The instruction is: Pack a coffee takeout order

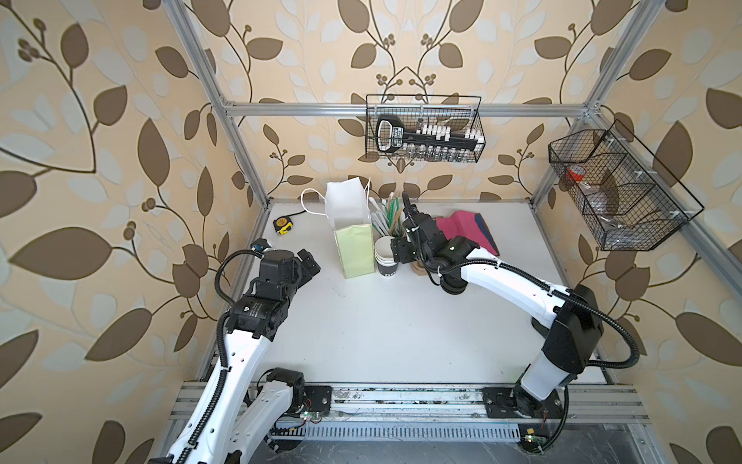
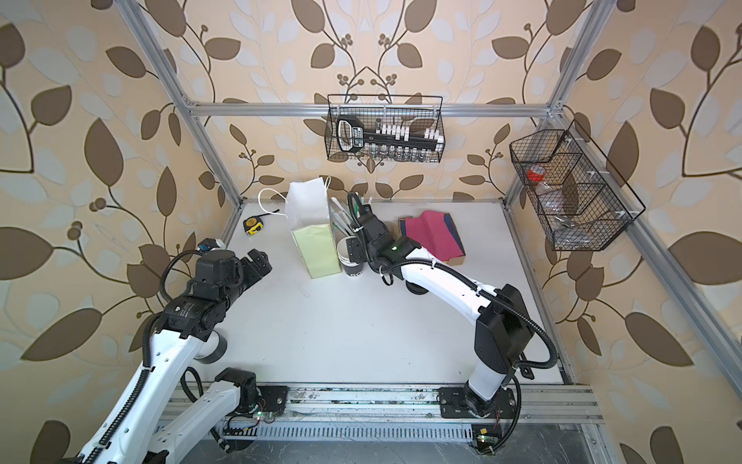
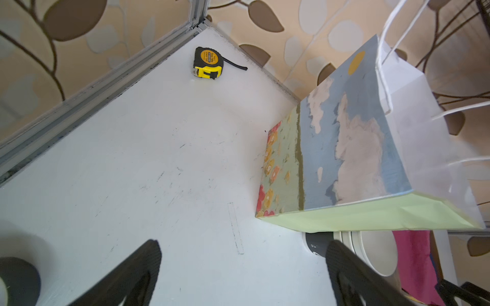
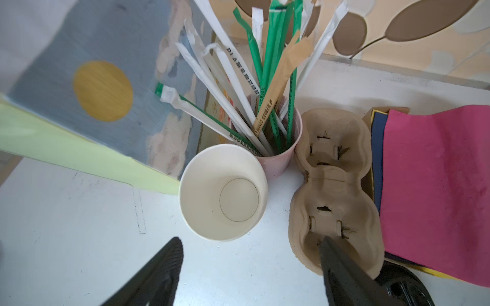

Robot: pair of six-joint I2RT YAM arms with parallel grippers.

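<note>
A stack of paper cups, white inside, stands beside the paper bag. My right gripper hangs close over the stack, its fingers apart with nothing between them. Behind the cups, a pink cup of wrapped straws leans against nothing I can see. A brown two-cup carrier lies to the right of them. The bag, upright with white handles, shows a painted side in the left wrist view. My left gripper is open and empty, left of the bag, above bare table.
Pink napkins lie in a box beside the carrier, with black lids in front. A tape measure rests at the back left, and a dark cup stands near the left arm. The table's middle front is clear.
</note>
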